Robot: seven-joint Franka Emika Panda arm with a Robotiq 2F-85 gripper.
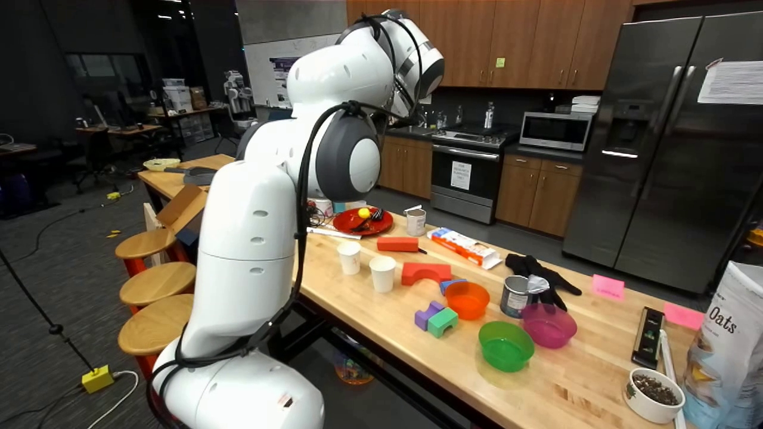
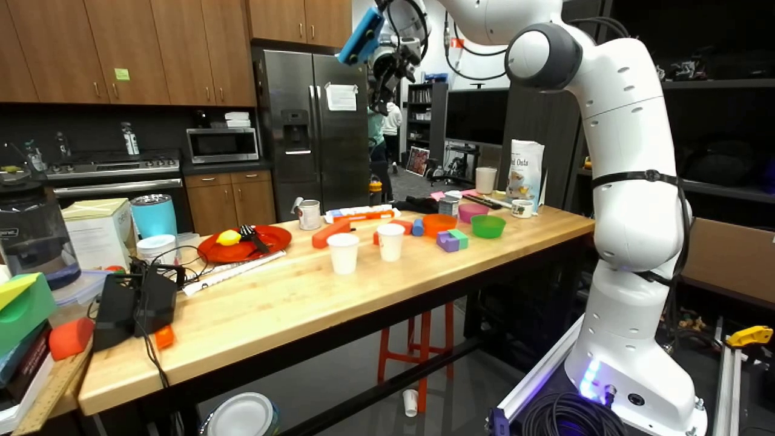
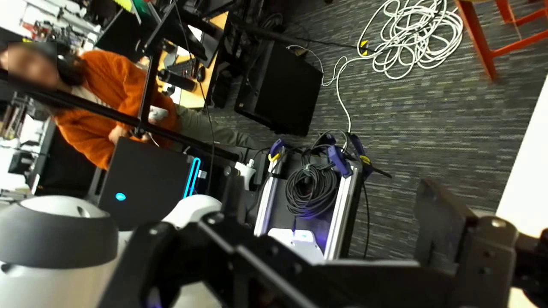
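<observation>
My gripper (image 2: 383, 98) hangs high above the far side of the table in exterior view 2, well clear of everything on it. In the wrist view a dark finger (image 3: 442, 220) stands at the right, far from the black linkage on the left. The fingers look open, with only floor and cables behind the gap. On the table are an orange bowl (image 1: 468, 300), a green bowl (image 1: 506, 346), a pink bowl (image 1: 549, 326), two white cups (image 1: 382, 274), a red arch block (image 1: 426, 272), a purple block (image 1: 429, 313) and a green block (image 1: 443, 322).
A red plate (image 2: 272, 238) with a yellow item and a black utensil lies farther along the table. Also there are a can (image 1: 514, 296), a black glove (image 1: 541, 279) and an oats bag (image 1: 728, 343). A seated person in orange (image 3: 110, 84) shows in the wrist view.
</observation>
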